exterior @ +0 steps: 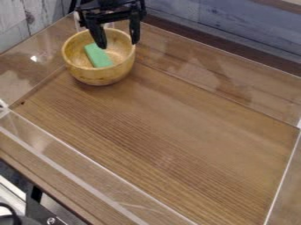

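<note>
A yellow-tan bowl (106, 76) sits on the wooden surface at the upper left, with a green oblong object (97, 55) lying inside it toward the left. My black gripper (118, 39) is open over the back of the bowl, its fingers spread to either side with nothing visible between them, reaching in from the top edge of the view.
The wooden tabletop (188, 132) is bare to the right and in front of the bowl. Low pale edges border it at left and right, and a grey wall runs along the back.
</note>
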